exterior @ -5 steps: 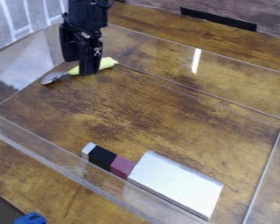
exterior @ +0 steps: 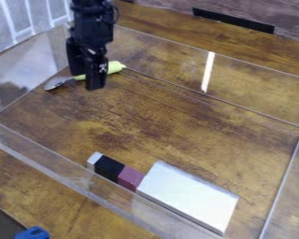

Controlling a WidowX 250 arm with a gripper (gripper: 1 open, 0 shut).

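Note:
The black gripper (exterior: 92, 73) reaches down at the upper left, its fingers apart. It hangs over or beside a pale yellow-green object (exterior: 112, 67) and a silver utensil-like item (exterior: 59, 82) on the wooden floor (exterior: 152, 121) of a clear-walled enclosure; whether it touches either is unclear.
At the near side lie a white board (exterior: 187, 198) and a block (exterior: 115, 172) in black, maroon and white. Clear walls border the area. A blue object (exterior: 30, 232) sits outside at the lower left. The middle is free.
The gripper has shifted slightly, a little to the right and down. The objects on the floor look unmoved.

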